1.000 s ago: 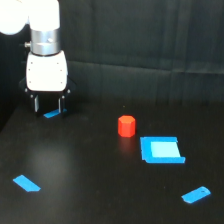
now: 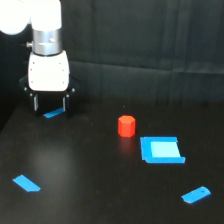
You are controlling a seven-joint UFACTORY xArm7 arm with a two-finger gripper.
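A red block (image 2: 126,126), many-sided in outline, stands on the dark table near the middle of the camera view. Right of it and a little nearer lies a white square (image 2: 164,149) bordered with blue tape. At the upper left, well away from both, my gripper (image 2: 51,103) hangs with its two dark fingers spread apart. Nothing shows between them except the table and a bit of blue tape beyond.
Strips of blue tape mark the table: one at the front left (image 2: 26,183), one at the front right (image 2: 196,195), and one by the gripper (image 2: 53,113). A dark curtain (image 2: 140,50) closes off the back. Much of the black surface is bare.
My gripper has shifted slightly to the right, and its fingers look a little wider apart. The red block and the taped square have stayed put.
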